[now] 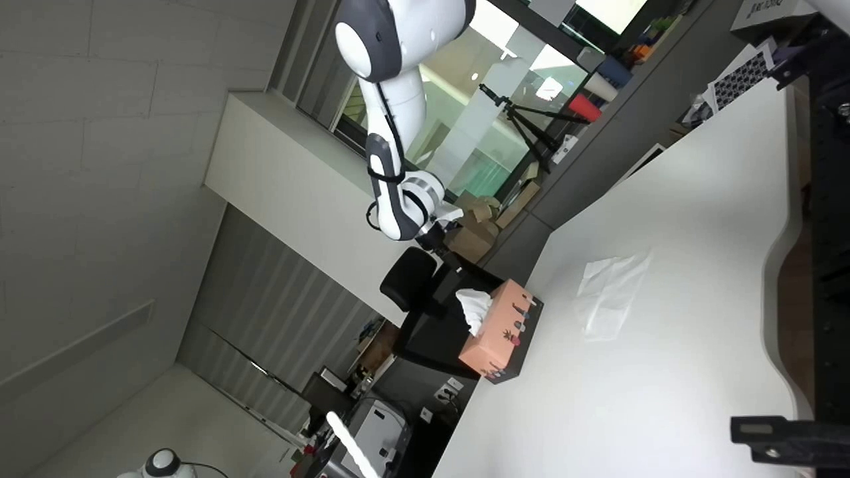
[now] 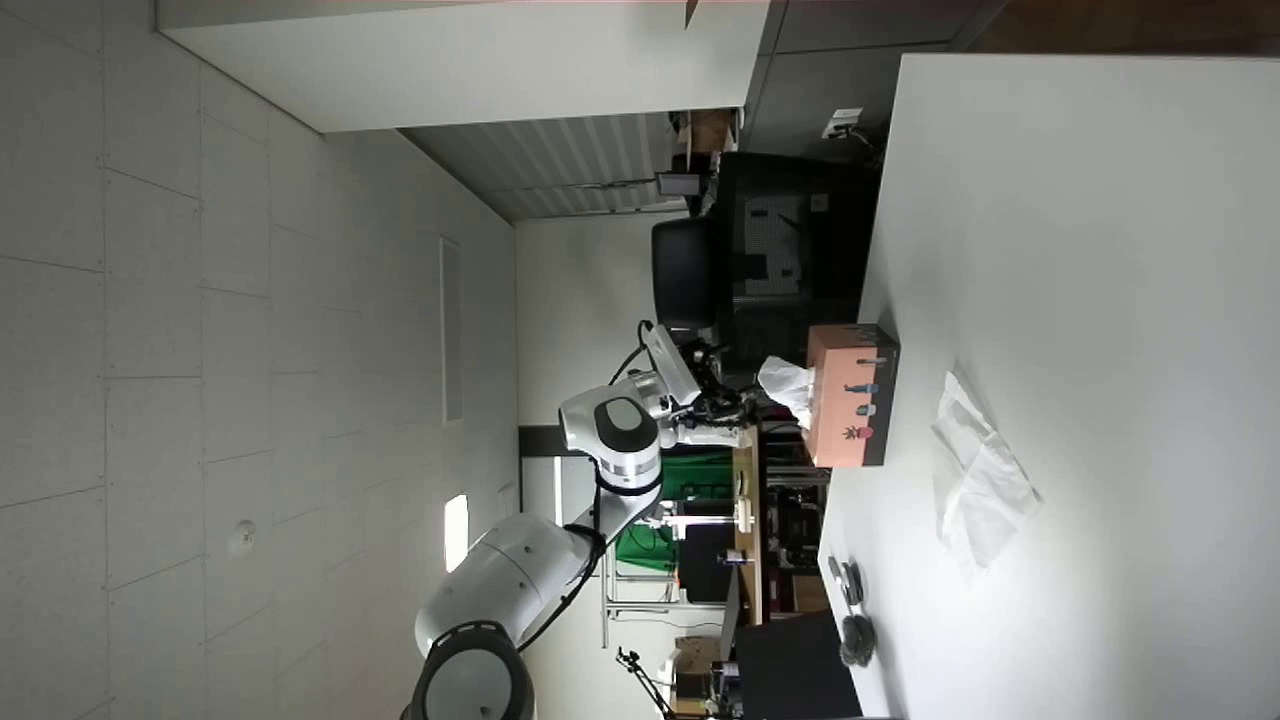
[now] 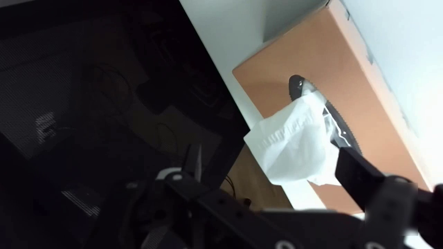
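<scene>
An orange tissue box [image 1: 502, 330] with a dark base stands near the table edge, and a white tissue [image 1: 474, 308] sticks out of its slot. In the wrist view the tissue [image 3: 297, 145] rises from the dark oval opening of the box [image 3: 357, 91]. My gripper is open, its fingers [image 3: 359, 174] wide apart. The tissue appears between them in that view, but none of it is held. From the side, the gripper [image 2: 734, 390] hovers a short way off the box's slotted face. A second tissue [image 2: 974, 480] lies spread on the table.
The white table [image 1: 677, 215] is mostly bare around the flat tissue. A dark chair [image 1: 410, 279] stands beyond the table edge. Small dark objects [image 2: 854, 612] lie at the table's edge. A black bracket [image 1: 789, 441] juts over the near side.
</scene>
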